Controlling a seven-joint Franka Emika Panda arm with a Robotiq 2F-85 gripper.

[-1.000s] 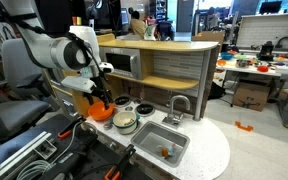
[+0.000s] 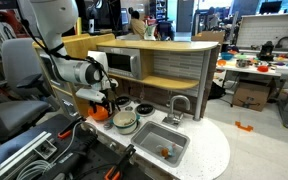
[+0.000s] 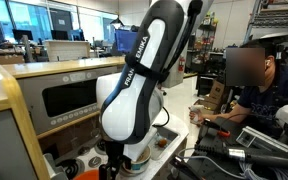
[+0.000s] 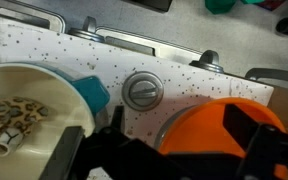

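My gripper stands open over the counter, its dark fingers (image 4: 242, 128) wide apart, with nothing held between them. Below and to the right in the wrist view, an orange bowl (image 4: 206, 122) reaches under the right finger. At the left is a pale bowl (image 4: 59, 135) with a teal rim. Inside it lie a leopard-patterned item (image 4: 22, 108) and a small white, cylinder-like piece (image 4: 6, 141). Exterior view 1 has the arm low over the orange bowl (image 2: 97, 114); the exact gap to its rim is hard to judge.
A round control knob (image 4: 142, 90) sits in the counter between the bowls. The sink (image 2: 162, 146) and faucet (image 2: 178, 106) lie right of the pots, with bare white counter (image 2: 206, 150) beyond. The microwave (image 2: 120, 63) stands behind the arm. A person (image 3: 269, 90) sits off to the side.
The arm has come down and a little right, bringing the gripper nearer the orange bowl. The bowls and pots look unmoved.
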